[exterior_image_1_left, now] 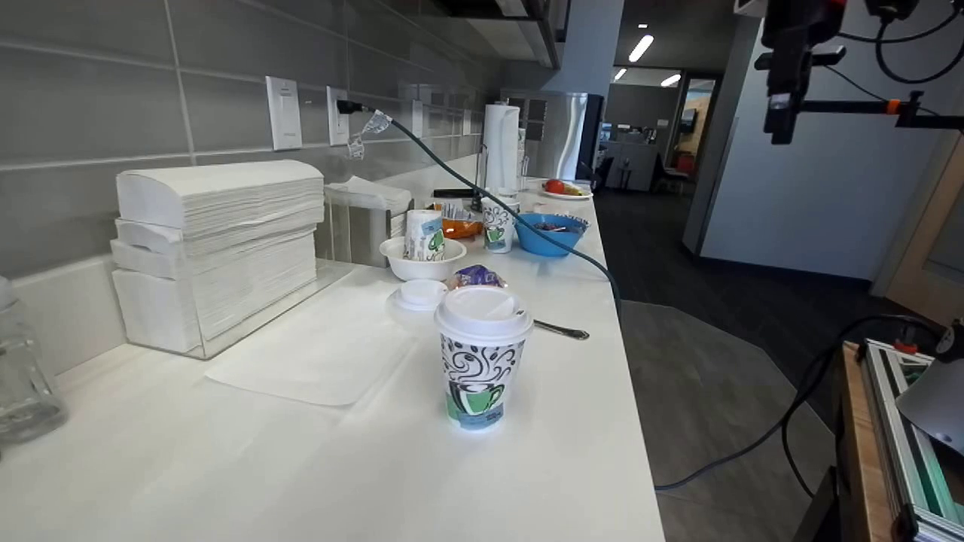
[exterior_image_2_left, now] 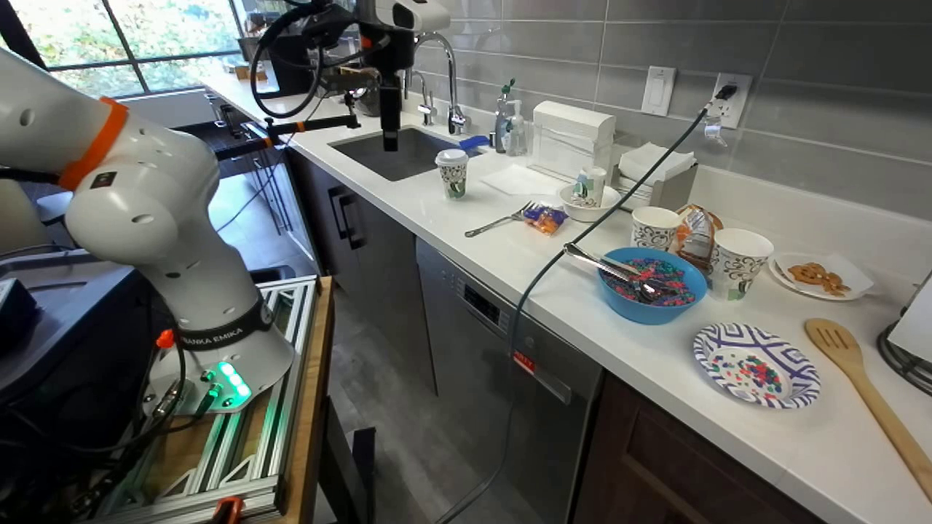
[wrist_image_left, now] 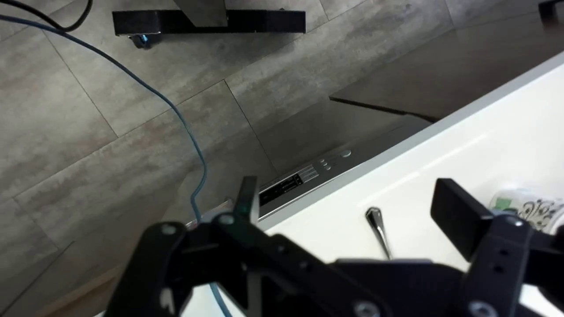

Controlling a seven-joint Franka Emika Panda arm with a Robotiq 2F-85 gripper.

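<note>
My gripper is open, its two black fingers point(wrist_image_left: 458, 214) wide apart with nothing between them. In the second exterior view the gripper point(exterior_image_2_left: 390, 140) hangs high, above and to the left of a lidded paper cup point(exterior_image_2_left: 453, 177) near the sink. That same cup point(exterior_image_1_left: 483, 361), white-lidded with a swirl pattern and a green mug print, stands upright on the counter in the first exterior view. In the wrist view, part of the cup point(wrist_image_left: 531, 208) shows at the right edge, beyond the right finger. A fork's handle point(wrist_image_left: 376, 224) lies on the counter below the gap.
A dark cable point(exterior_image_2_left: 577, 240) runs slanting across the counter from the wall outlet. Farther along are a blue bowl point(exterior_image_2_left: 633, 311) with tongs, paper cups and a patterned plate point(exterior_image_2_left: 712, 336). A napkin stack point(exterior_image_1_left: 253, 235) stands by the wall. Counter point(exterior_image_1_left: 551, 470) around the lidded cup has a flat napkin, a spare lid, a fork and a snack packet on it.
</note>
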